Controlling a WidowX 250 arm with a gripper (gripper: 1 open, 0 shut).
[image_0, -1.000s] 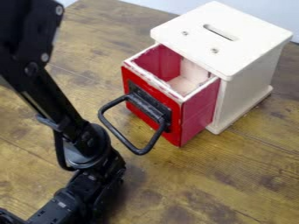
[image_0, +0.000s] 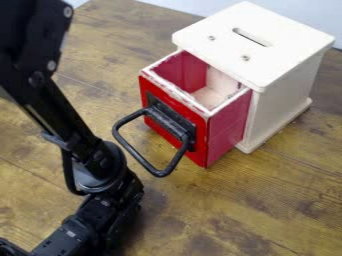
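Note:
A cream wooden box (image_0: 281, 95) with a slot and screws on its lid stands at the upper right. Its red drawer (image_0: 205, 148) is pulled out, empty as far as visible, with a black handle mount and a black loop handle (image_0: 136, 150) on the front. My black arm fills the left side, bending down to the lower left, where the gripper end is dark and partly cut off by the frame edge; whether it is open or shut is unclear.
The wooden tabletop (image_0: 247, 210) is bare at the lower right and along the top left behind the box.

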